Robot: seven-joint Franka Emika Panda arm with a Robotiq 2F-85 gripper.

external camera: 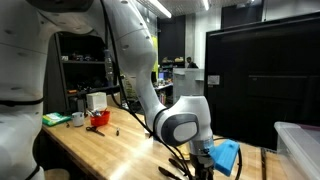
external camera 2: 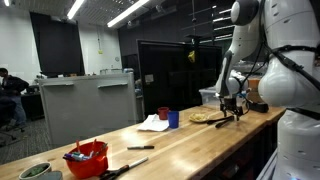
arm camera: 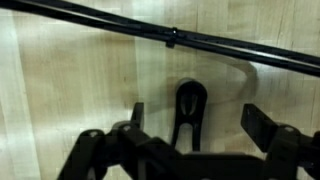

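In the wrist view my gripper stands open, its two dark fingers wide apart. Between and below them a black handle (arm camera: 190, 100) with a hole near its rounded end lies on the wooden table (arm camera: 90, 75); the rest of it is hidden under the gripper's body. Neither finger touches the handle. From the side, the gripper (external camera 2: 238, 119) is low over the far right part of the table. In the first exterior view the arm (external camera: 185, 120) covers most of what lies under it.
Black cables (arm camera: 230, 47) cross the wrist view. A red container (external camera 2: 86, 160) with tools, a blue cup (external camera 2: 173, 119), a white cloth (external camera 2: 154, 123) and several loose tools share the table. A translucent bin (external camera: 300, 145) stands at the right. Bare table lies in the middle.
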